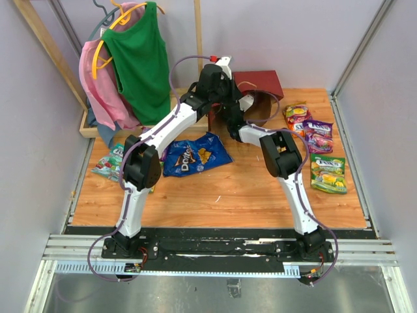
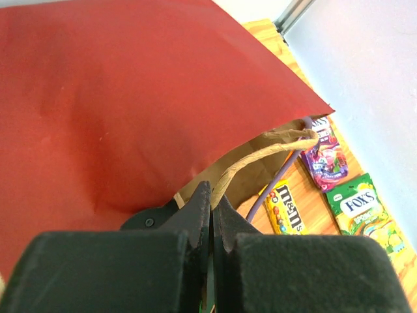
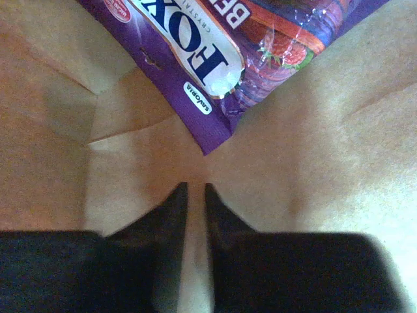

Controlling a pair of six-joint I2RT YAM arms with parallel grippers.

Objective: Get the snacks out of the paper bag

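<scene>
The red paper bag (image 1: 264, 79) lies on its side at the back of the table, its brown mouth facing the front. Its twisted paper handle (image 2: 266, 151) runs into the fingertips of my left gripper, which is shut on it at the bag's upper edge. Inside the bag, my right gripper is slightly open, with only a narrow empty gap between its fingers. Just beyond those fingertips lies a purple Fox's pack (image 3: 195, 49) against the brown paper, not touched by them. From above, the arms hide both gripper tips.
Right of the bag lie an orange pack (image 1: 297, 117), a purple pack (image 1: 319, 135) and a green Fox's pack (image 1: 328, 173). A blue Doritos bag (image 1: 195, 156) and a green pack (image 1: 109, 162) lie left. Clothes hang at back left. The table's front middle is clear.
</scene>
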